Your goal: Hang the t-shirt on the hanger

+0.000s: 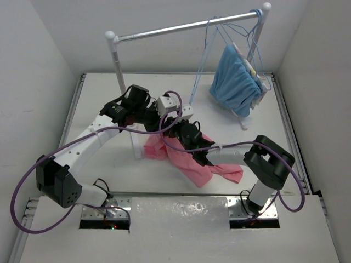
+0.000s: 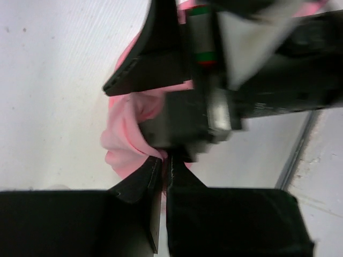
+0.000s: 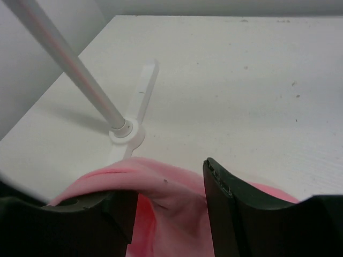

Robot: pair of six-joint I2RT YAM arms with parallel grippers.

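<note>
The pink T-shirt lies crumpled on the table, partly lifted under both grippers, which meet at the centre. My left gripper is shut on a pink fold of it. My right gripper is close beside it, a pink fold draped between its fingers; whether these grip it is unclear. In the left wrist view the right gripper's dark body sits just above the left fingertips. A blue hanger hangs from the rail, its lower end behind the grippers.
The rack's rail spans the back, with several blue hangers and a blue garment at its right end. A white post stands left of the shirt. The table's far left is clear.
</note>
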